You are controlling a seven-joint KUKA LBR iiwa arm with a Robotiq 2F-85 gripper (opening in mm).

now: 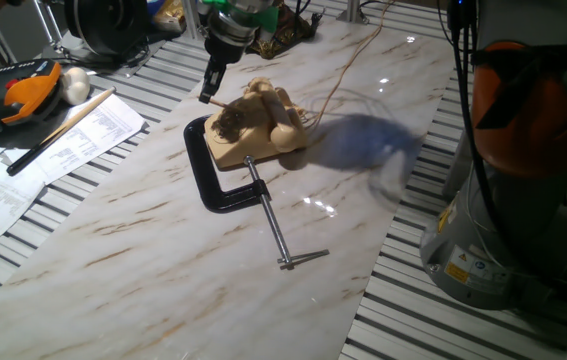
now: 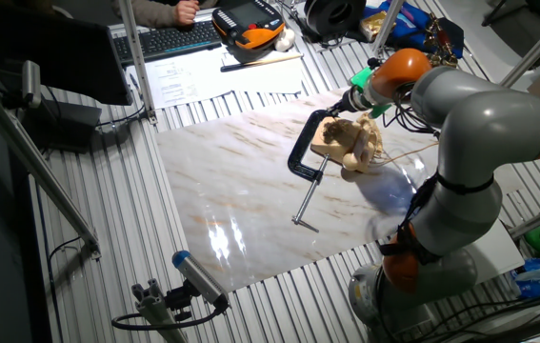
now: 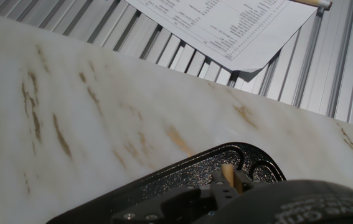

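Observation:
A beige piece (image 1: 249, 150) with a dark brown patch and rounded knobs lies on the marble-patterned board. Around its near-left side stands a black C-clamp (image 1: 200, 172), its silver screw pointing toward the front. My gripper (image 1: 209, 97) is at the far-left side of the beige piece, just above the clamp's far end. A thin wooden stick (image 1: 219, 102) runs from the fingers toward the brown patch; contact there cannot be made out. In the wrist view, the stick's end (image 3: 227, 171) shows between the fingers of the gripper, with the black clamp (image 3: 188, 168) below.
Printed sheets (image 1: 88, 135) with a dark-handled stick (image 1: 53, 140) lie left of the board, near an orange-and-black device (image 1: 13, 95). A thin cord (image 1: 348, 70) trails behind the beige piece. The front of the board (image 2: 212, 191) is clear.

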